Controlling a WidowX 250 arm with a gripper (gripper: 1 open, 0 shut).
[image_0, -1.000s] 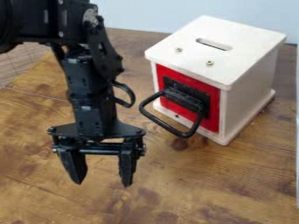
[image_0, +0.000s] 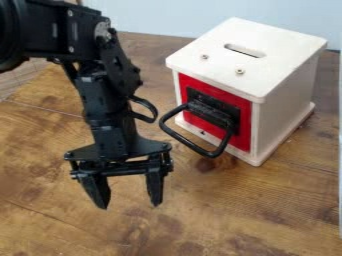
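A black robot arm reaches down at the left of the camera view, its gripper (image_0: 123, 190) open above the wooden table, with nothing between the two fingers. To its right sits a cream wooden box (image_0: 285, 105) with a slot in the top and a red front panel (image_0: 197, 92). A large black loop handle (image_0: 187, 143) sticks out from a dark fitting on that panel. The gripper is to the left of the handle and lower in the picture, apart from it.
Bare wooden table (image_0: 247, 215) fills the foreground and lower right. A pale wall stands behind the box at the top right.
The arm and gripper have shifted slightly to the right in the picture. The box and handle have not moved.
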